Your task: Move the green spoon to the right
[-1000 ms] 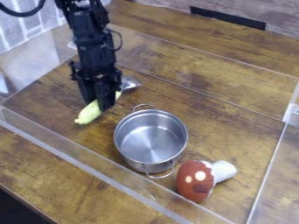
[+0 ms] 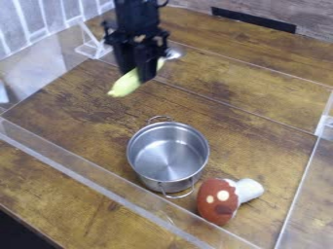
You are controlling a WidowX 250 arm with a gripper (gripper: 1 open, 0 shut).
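The green spoon (image 2: 127, 85) hangs in the air at the upper left, its pale green handle pointing toward the camera. Its metal end (image 2: 172, 55) shows just behind and to the right of the fingers. My black gripper (image 2: 134, 60) is shut on the spoon, well above the wooden table, and its lower part looks blurred.
A silver pot (image 2: 168, 156) with two wire handles stands in the lower middle. Beside it lies a red-and-white toy mushroom (image 2: 219, 200). Clear walls (image 2: 297, 190) border the area. Bare wooden table (image 2: 247, 83) spreads out to the right.
The gripper has risen with the green spoon in it and shifted a little to the right. Pot and mushroom have stayed in place.
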